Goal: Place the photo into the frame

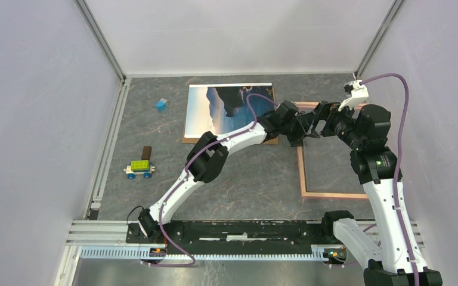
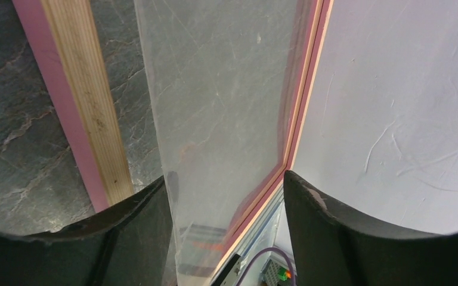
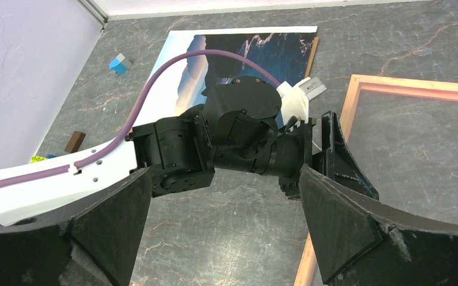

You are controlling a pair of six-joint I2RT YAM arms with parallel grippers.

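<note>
The photo (image 1: 229,110), a sunset sky with dark rocks and blue water, lies face up on a brown backing board (image 1: 189,140) at the back centre. To its right the wooden frame (image 1: 302,173) rests flat on the table, its upper left side partly covered by both arms. My left gripper hovers at that side, fingers apart. Beyond them, a clear pane (image 2: 220,89) spans the frame, its left edge standing off from the near wooden bar (image 2: 89,101). Above the left arm, my right gripper is open and empty.
A blue block (image 1: 161,104) sits at the back left. Nearer the left wall are a small toy car (image 1: 139,168) and a brown block (image 1: 147,153). Bare table shows in front of the photo. Both arms are close together over the frame's left side.
</note>
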